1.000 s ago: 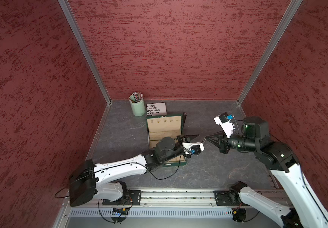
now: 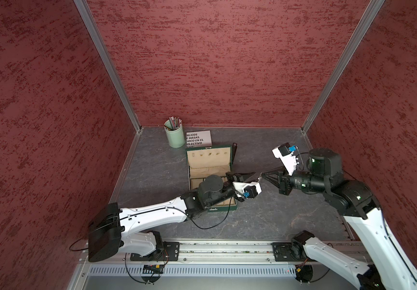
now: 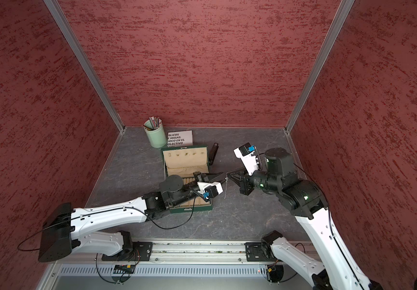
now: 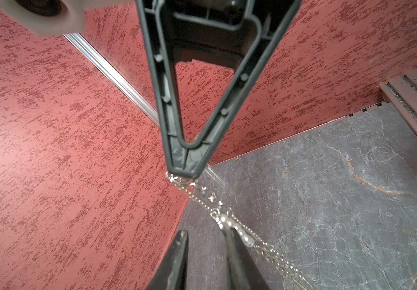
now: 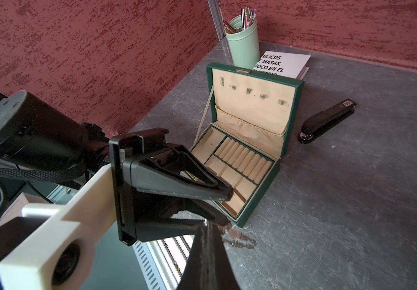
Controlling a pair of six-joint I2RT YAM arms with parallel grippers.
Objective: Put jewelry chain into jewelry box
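Note:
The silver chain (image 4: 232, 227) hangs from my right gripper's fingertips (image 4: 183, 162), which are shut on it above my left gripper. My left gripper is part open; in the left wrist view the chain runs just beyond its blurred fingertips, and whether it touches them I cannot tell. In the right wrist view my right gripper faces the left one, whose two fingers stand apart by the chain. The green jewelry box (image 5: 259, 210) stands open behind the left gripper, with a cream divided tray and hooks in its lid.
A pen cup (image 5: 244, 48) and printed booklet (image 5: 290, 62) stand behind the box. A black stapler (image 5: 326, 120) lies to its right. The grey table (image 5: 363, 203) is clear at the right.
My left gripper has moved very slightly to the right, toward the right gripper and the chain. The right arm has not visibly moved.

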